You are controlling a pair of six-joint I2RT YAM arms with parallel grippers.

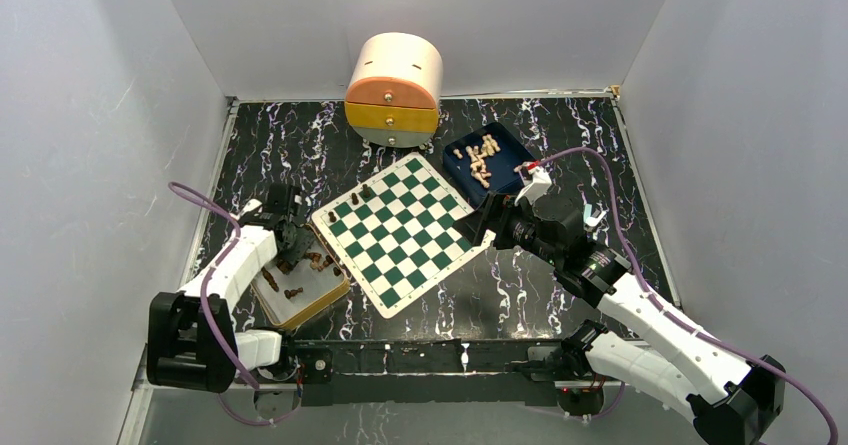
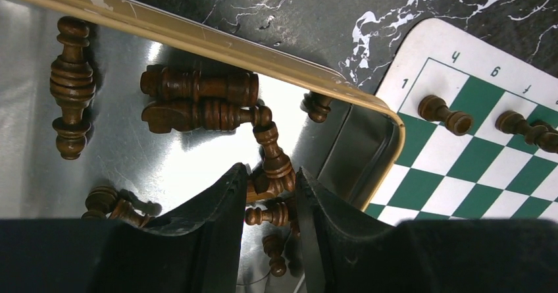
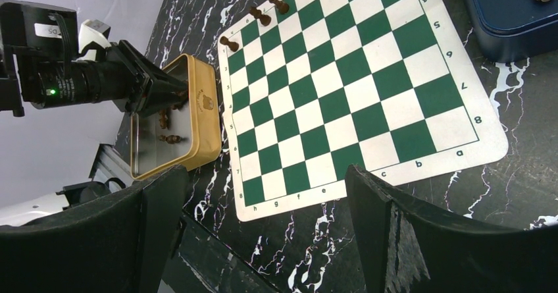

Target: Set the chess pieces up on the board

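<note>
My left gripper hangs over a tan tin [image 2: 118, 20] of dark wooden chess pieces, its fingertips close to a small cluster including an upright-lying piece [image 2: 273, 151]; whether it grips anything is unclear. Other dark pieces [image 2: 71, 89] lie in the tin. Three dark pieces stand along the left edge of the green-and-white board [image 1: 395, 235], one at a corner square [image 2: 444, 115]. My right gripper is open and empty above the board's right side.
A navy tray [image 1: 450, 170] of light pieces sits at the back right. A small drawer cabinet [image 1: 392, 85] stands behind the board. Dark marble table shows around the board.
</note>
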